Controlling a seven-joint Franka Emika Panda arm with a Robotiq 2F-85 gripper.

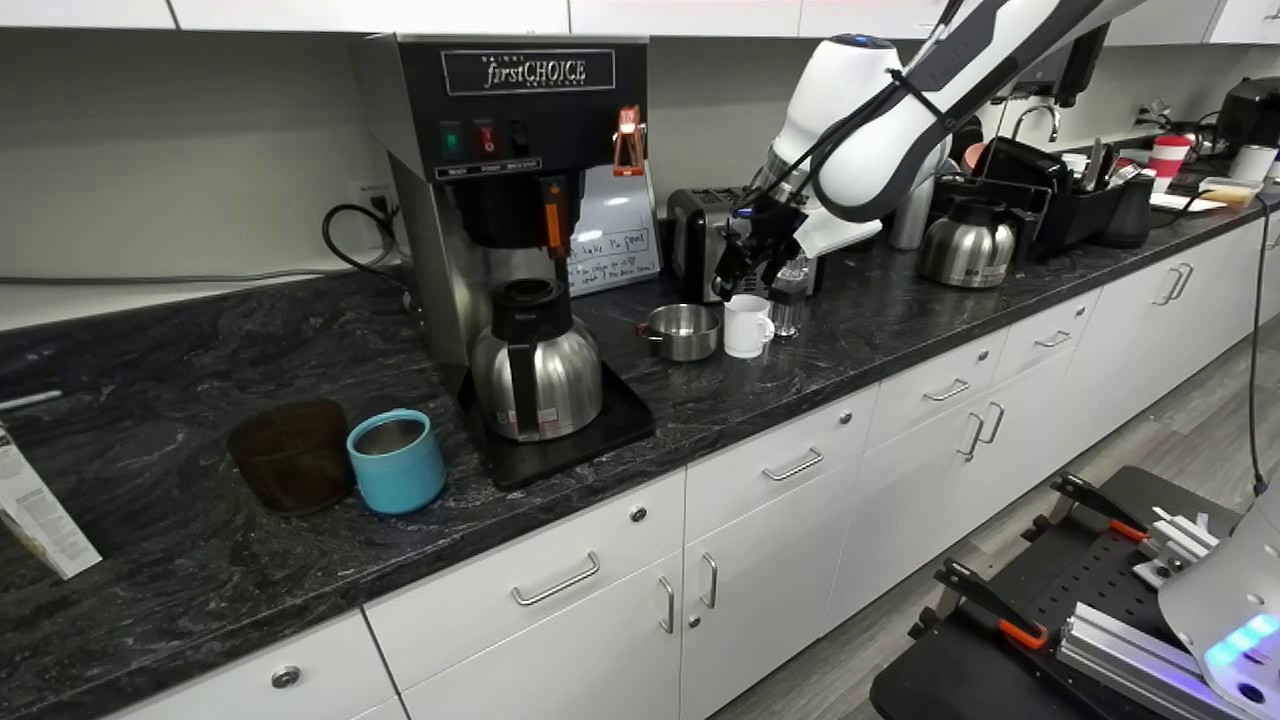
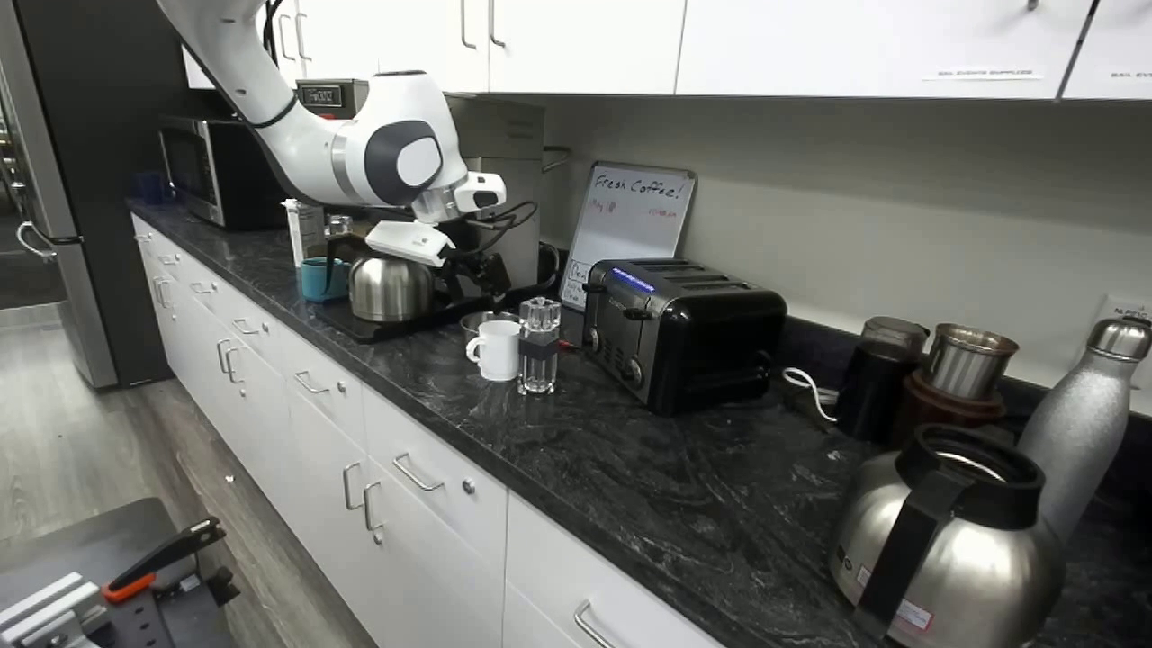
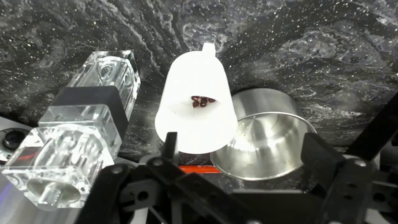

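Observation:
My gripper is open, its two fingers wide apart and empty. In exterior view 1 the gripper hangs just above and behind a white mug. The wrist view shows the mug with several dark red beans inside. Touching or nearly touching it is a small steel pot with an orange-red handle, which looks empty. On the mug's other side stands a clear grinder with a dark band. The pot is mostly hidden behind the mug in exterior view 2.
Behind these things stands a toaster. A coffee machine holds a steel carafe, with a teal mug beyond it. Open counter lies in front of the toaster. A second carafe is farther along.

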